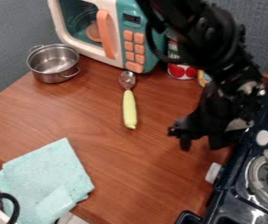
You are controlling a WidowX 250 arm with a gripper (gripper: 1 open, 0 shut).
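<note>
My black gripper point(186, 133) hangs low over the right part of the wooden counter, left of the black stove point(248, 188); whether it is open or shut is hard to make out against its dark body. A yellow-handled spoon point(130, 107) lies in the middle of the counter, apart from the gripper. Red cans point(181, 72) stand at the back, partly hidden by the arm.
A steel pot point(53, 63) sits at the back left, beside a toy microwave point(89, 26). A pale blue cloth point(43, 175) lies at the front left. The middle of the counter is largely clear.
</note>
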